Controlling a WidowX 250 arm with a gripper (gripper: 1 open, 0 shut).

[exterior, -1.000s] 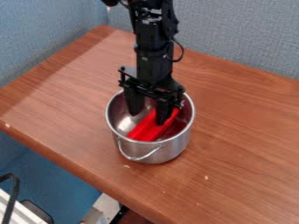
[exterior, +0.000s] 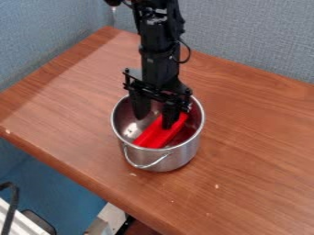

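Observation:
A steel pot (exterior: 157, 158) with a wire handle stands on the wooden table. A red elongated object (exterior: 156, 136) lies inside it, slanting up to the right. My black gripper (exterior: 157, 114) reaches down into the top of the pot, over the upper part of the red object. Its fingertips are dark against the pot's interior, and I cannot tell whether they are open or closed on the object.
The wooden table (exterior: 254, 161) is clear on both sides of the pot. Its front left edge drops to a blue floor with some dark and white items at the lower left. Padded grey walls stand behind.
The arm and gripper have shifted very slightly; the pot and red object look the same.

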